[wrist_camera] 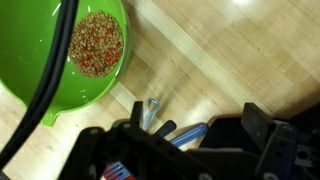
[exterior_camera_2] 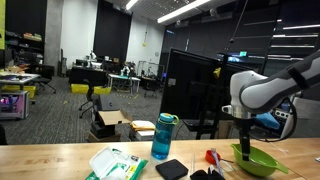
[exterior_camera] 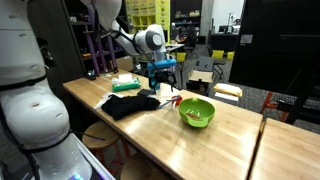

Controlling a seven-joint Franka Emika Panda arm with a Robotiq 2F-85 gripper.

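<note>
My gripper is open above the table, its two dark fingers spread wide with nothing held between them. From the side it (exterior_camera: 164,84) hangs to the left of a green bowl (exterior_camera: 197,118). In the wrist view the bowl (wrist_camera: 95,98) fills the upper left and has small reddish-brown pieces (wrist_camera: 97,45) in it. Below the gripper lie a few slim tools, one with a blue handle (wrist_camera: 188,134) and one with a metal tip (wrist_camera: 151,106). A red item (exterior_camera: 177,99) is beside the bowl; its kind is unclear.
A black cloth-like item (exterior_camera: 132,104) covers part of the table to the left. Behind it lies a green-and-white bag (exterior_camera: 123,88), and a blue bottle (exterior_camera_2: 164,137) stands nearby. The wooden table (exterior_camera: 195,150) is bare toward the front and right.
</note>
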